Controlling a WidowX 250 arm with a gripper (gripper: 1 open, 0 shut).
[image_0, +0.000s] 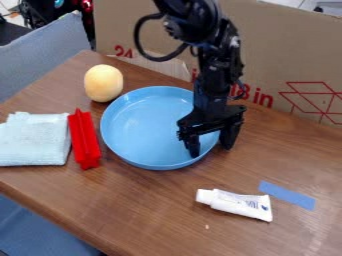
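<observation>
My black gripper (210, 132) is low over the right part of the blue plate (140, 128), its fingers open around the plate's right rim area, close to the table. I cannot tell whether they touch the plate. The plate lies flat and empty in the middle of the table (147, 210).
A yellow round object (103, 83) sits behind the plate at left. A red item (82, 140) and a pale cloth (32, 139) lie to the left. A white tube (234, 203) and a blue strip (286, 195) are at front right. A cardboard box stands behind.
</observation>
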